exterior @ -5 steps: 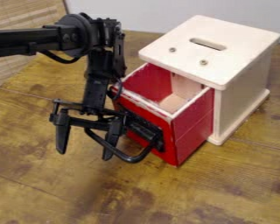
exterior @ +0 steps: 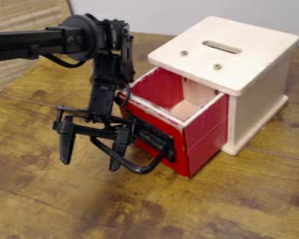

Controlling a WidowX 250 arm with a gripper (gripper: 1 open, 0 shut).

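A pale wooden box point(exterior: 227, 51) with a slot in its top stands at the upper right. Its red drawer point(exterior: 205, 140) is pulled out toward the lower left, its inside empty where visible. My black gripper point(exterior: 87, 145) is beside the drawer's front, with dark mechanism and a looped cable reaching against that front. Whether anything is between its fingers, and how far they are closed, is unclear; part of the drawer front is hidden behind the gripper.
The wooden table point(exterior: 52, 201) is clear in the foreground and to the right. A lighter slatted surface point(exterior: 15, 79) lies at the upper left.
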